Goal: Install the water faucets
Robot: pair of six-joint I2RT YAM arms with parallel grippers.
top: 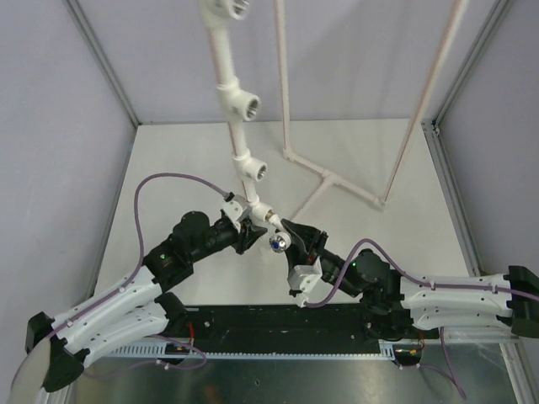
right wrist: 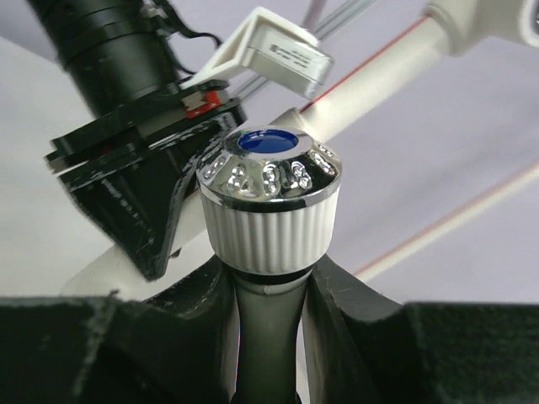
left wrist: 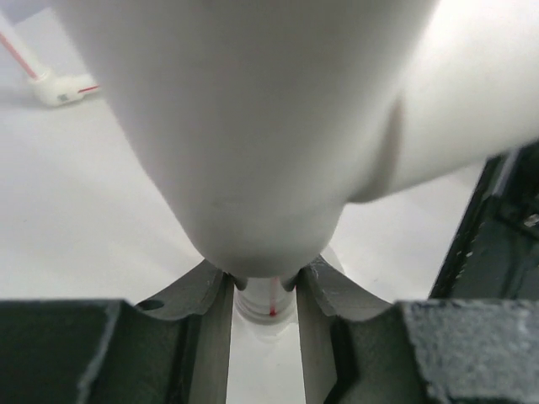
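Observation:
A white pipe assembly with several side sockets (top: 239, 105) rises from centre to the top. My left gripper (top: 248, 225) is shut on the pipe at its lower end; its wrist view is largely filled by the white fitting (left wrist: 253, 135) above the fingers (left wrist: 185, 337). My right gripper (top: 293, 240) is shut on a faucet, whose ribbed white cap has a chrome top with a blue centre (right wrist: 268, 202). The faucet is at the bottom of the pipe, beside my left gripper. Whether its thread is seated is hidden.
A thinner white pipe stand (top: 333, 181) with two tall uprights stands behind on the white board (top: 168, 143). A dark slot runs along the front edge, below both grippers. Side walls (top: 497, 185) bound the space.

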